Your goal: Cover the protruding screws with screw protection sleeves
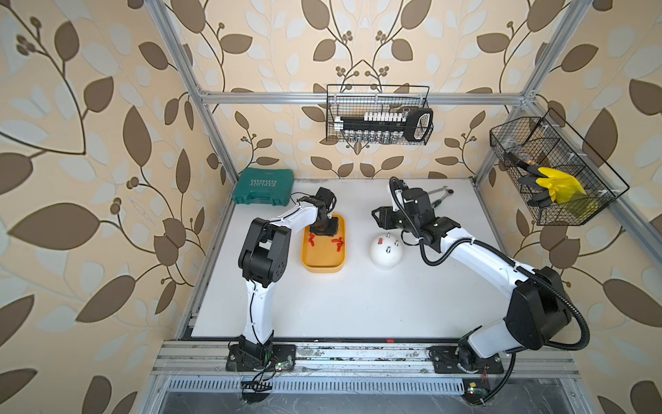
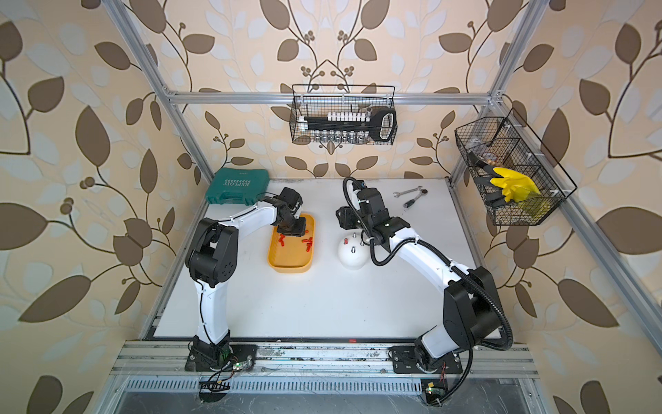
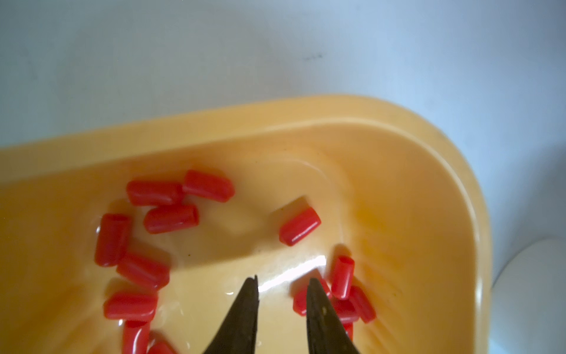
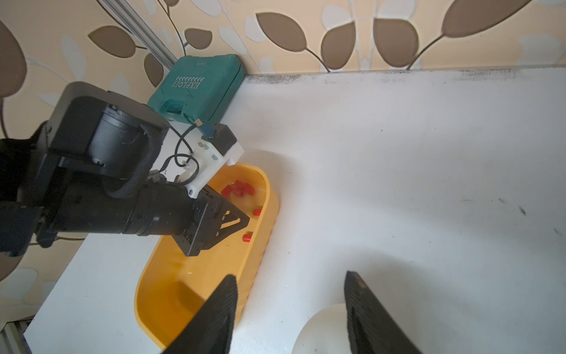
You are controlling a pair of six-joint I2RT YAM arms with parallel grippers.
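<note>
Red sleeves (image 3: 299, 226) lie scattered in the orange tray (image 3: 353, 109). My left gripper is over the tray, fingers apart, with red sleeves visible beneath and beside the fingertips; none is clearly between them in a grasp. A white dome (image 1: 386, 256) carries several upright screws to the right of the tray, one with a red sleeve (image 1: 380, 241) on it. My right gripper hangs open above and beside the dome, empty.
A green case (image 1: 263, 186) sits at the back left. Wrenches (image 2: 413, 198) lie at the back right. Wire baskets hang on the back and right walls. The front of the table is clear.
</note>
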